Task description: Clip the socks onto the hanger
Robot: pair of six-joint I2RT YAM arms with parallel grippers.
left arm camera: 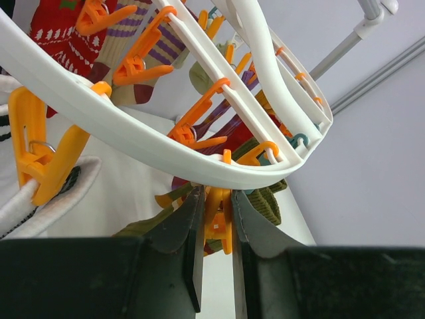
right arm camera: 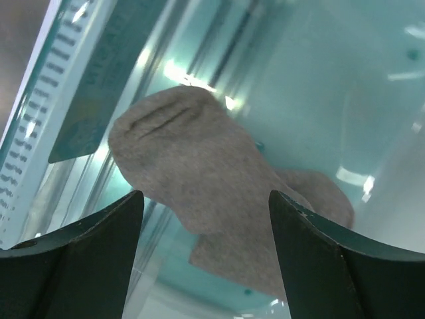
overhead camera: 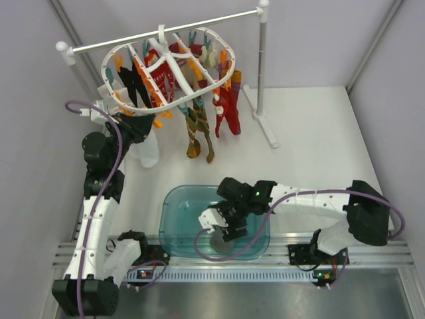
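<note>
A grey sock [right arm camera: 199, 159] lies folded in the teal bin [overhead camera: 174, 216], partly covered by my right arm in the top view. Right above it is my right gripper, its fingers parted, with nothing between them and the sock below. The white hanger [overhead camera: 109, 78] hangs from a rail, and several socks, such as a red one [overhead camera: 228, 109] and a green-brown one [overhead camera: 193, 143], dangle from its clips. At the hanger's near left rim my left gripper is shut on an orange clip [left arm camera: 218, 229]; no sock shows in that clip.
Empty orange clips [left arm camera: 196, 123] line the rim near my left gripper. A white sock [overhead camera: 149, 149] hangs below the left arm. The hanger's post [overhead camera: 261, 73] and foot [overhead camera: 269, 133] stand to the right; the table [overhead camera: 319, 146] is bare beyond.
</note>
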